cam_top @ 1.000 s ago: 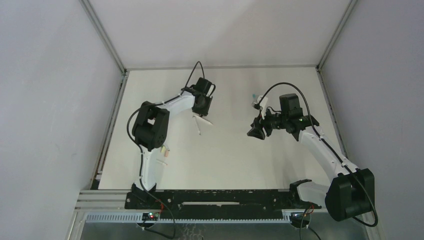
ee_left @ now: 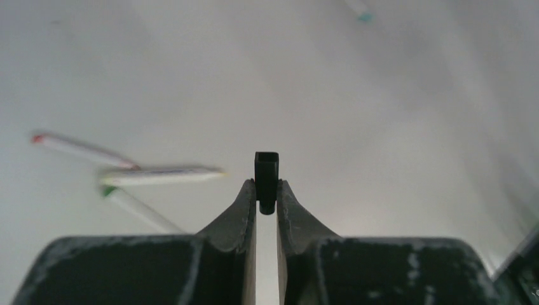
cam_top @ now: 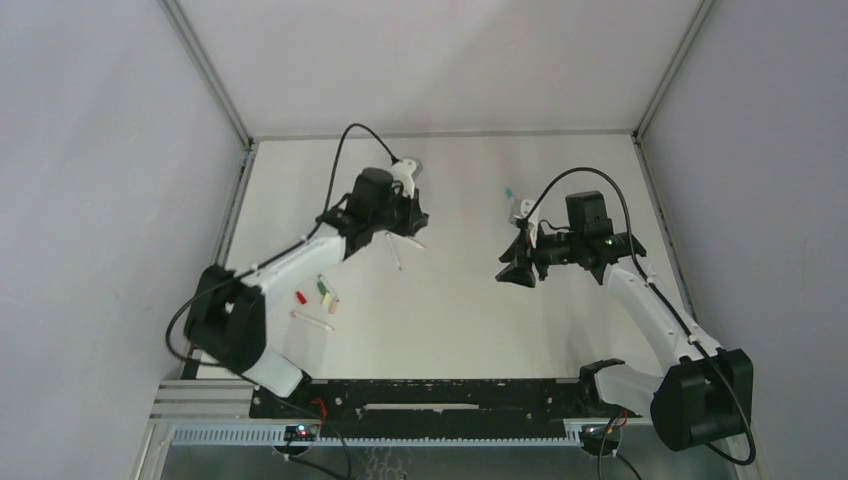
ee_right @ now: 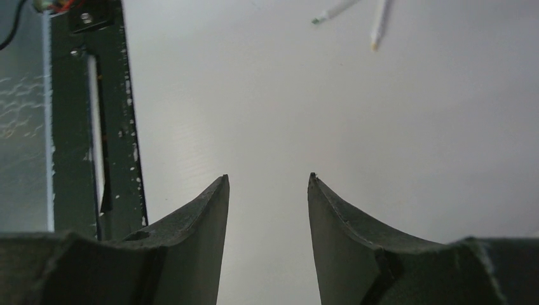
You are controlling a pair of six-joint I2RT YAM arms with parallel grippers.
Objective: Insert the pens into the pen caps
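Note:
My left gripper is shut on a small black pen cap [ee_left: 266, 168], held up between its fingertips above the table. Beyond it in the left wrist view lie a red-ended pen [ee_left: 82, 150], a yellow-ended pen [ee_left: 165, 176] and a green-ended pen [ee_left: 143, 210], close together. Apart from these is a teal-ended pen [ee_left: 358, 7]. My right gripper stands open and empty over bare table. From above, a red cap [cam_top: 301, 297], a green cap [cam_top: 322, 288] and a yellow cap [cam_top: 326, 299] lie at the left.
Another pen [cam_top: 312, 320] rests near the table's left front. A blue piece [cam_top: 510, 194] shows behind the right gripper. The table's centre [cam_top: 450, 310] is clear between the arms. A black rail [cam_top: 520, 400] runs along the front edge.
The left arm has risen and its elbow swung out to the left, uncovering the caps at the left. The right arm has shifted very slightly toward the front.

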